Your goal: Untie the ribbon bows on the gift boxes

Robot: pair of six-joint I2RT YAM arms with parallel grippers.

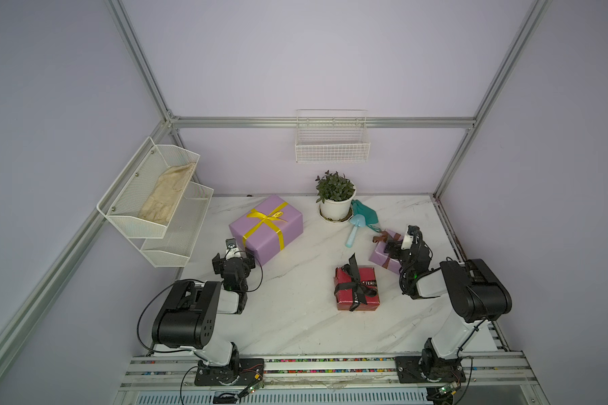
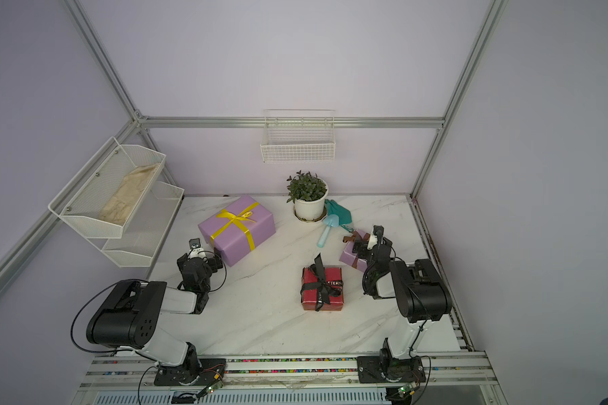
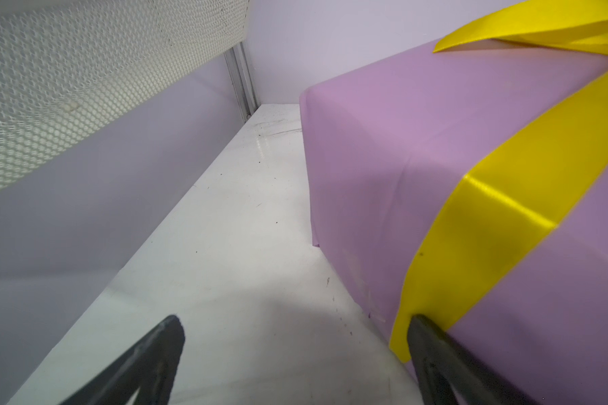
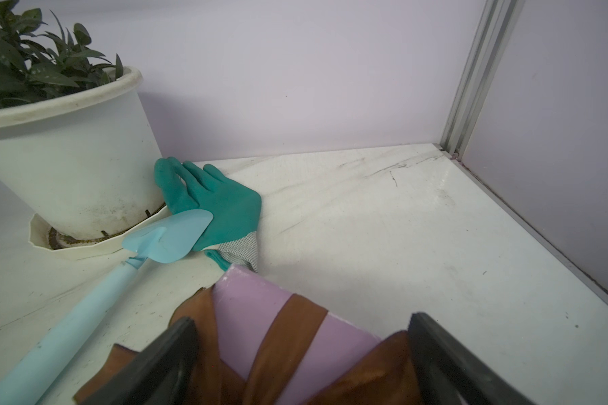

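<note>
A large lilac box (image 1: 280, 237) with a tied yellow bow (image 1: 269, 217) lies back left. A red box (image 1: 367, 276) with a black bow (image 1: 354, 287) lies front centre. A small lilac box (image 2: 349, 256) with brown ribbon (image 4: 290, 337) lies at the right, partly hidden by my right gripper. My left gripper stands open beside the large box, low at its near left corner, with nothing between its fingers. My right gripper is open, close over the brown ribbon; whether its fingers touch it I cannot tell.
A potted plant (image 1: 335, 206) stands at the back, with a teal glove (image 4: 219, 209) and light-blue trowel (image 4: 81, 324) beside it. White mesh shelves (image 1: 135, 226) hang at the left, a wire basket (image 1: 332, 152) at the back. The centre and front left are clear.
</note>
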